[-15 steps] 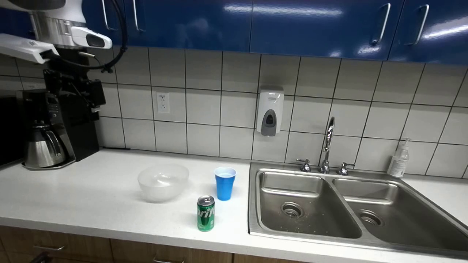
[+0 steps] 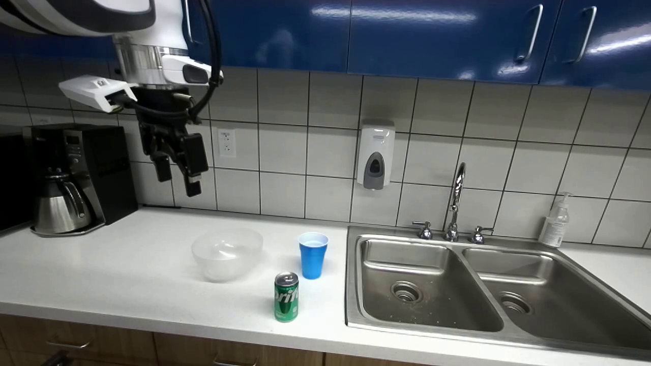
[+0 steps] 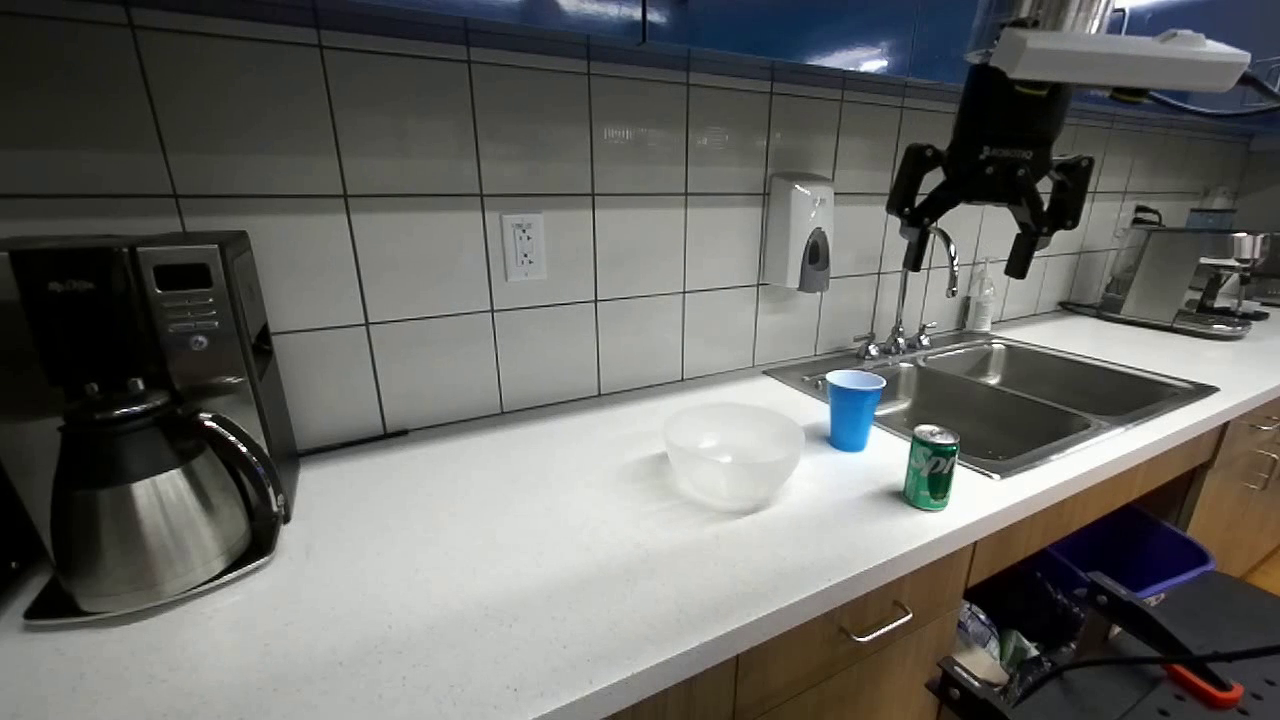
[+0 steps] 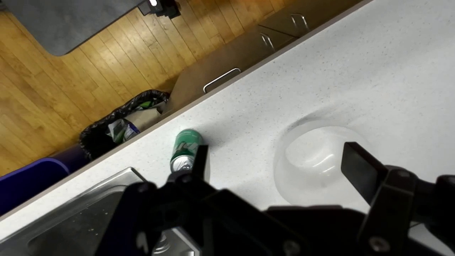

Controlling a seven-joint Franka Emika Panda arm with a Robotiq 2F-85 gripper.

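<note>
High above the counter hangs my gripper (image 2: 178, 185), open and pointing down with its fingers apart and empty. From the second exterior side, the gripper (image 3: 967, 262) shows a wide gap between its fingertips. A translucent white bowl (image 2: 227, 257) sits on the white counter. To its right stands a blue cup (image 2: 313, 258), upright. Nearer the front edge is an upright green soda can (image 2: 286, 299). In the wrist view the can (image 4: 186, 147) lies beyond one finger and the bowl (image 4: 315, 170) beyond the other; the cup is hidden there.
A steel double sink (image 2: 427, 280) is right of the cup and can. The coffee maker (image 3: 156, 420) stands at the counter's left end. Blue cabinets (image 2: 451, 36) overhang the back. Left of the bowl, the counter (image 3: 504, 540) is clear.
My arm and gripper have moved right in exterior view 1, away from in front of the coffee maker. Bowl, cup and can stand where they were.
</note>
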